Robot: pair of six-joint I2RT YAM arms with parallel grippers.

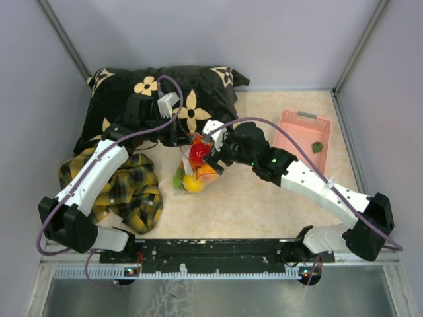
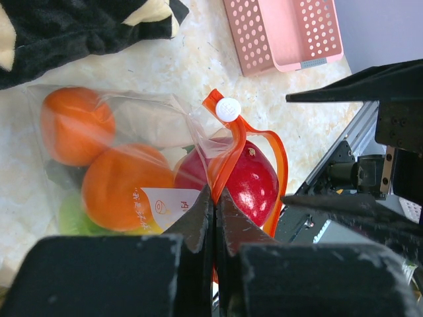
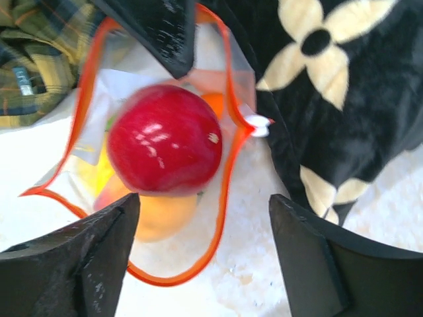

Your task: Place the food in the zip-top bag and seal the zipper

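The clear zip top bag (image 2: 142,109) lies on the table, its orange-rimmed mouth open towards my right arm. Inside are a large red fruit (image 3: 165,139) near the mouth, orange fruits (image 2: 125,185), a yellow one (image 1: 192,183) and a green one (image 1: 178,177). A white slider (image 2: 228,109) sits on the orange zipper strip (image 3: 228,178). My left gripper is shut on one side of that strip. Outside the mouth, my right gripper stands open, fingers apart; the strip's near loop shows between and beyond them, with nothing gripped.
A pink basket (image 1: 291,152) at the back right holds a green piece of food (image 1: 317,147). A black flowered cushion (image 1: 119,89) lies behind the bag, a plaid cloth (image 1: 132,191) to its left. The table is bare in front and to the right.
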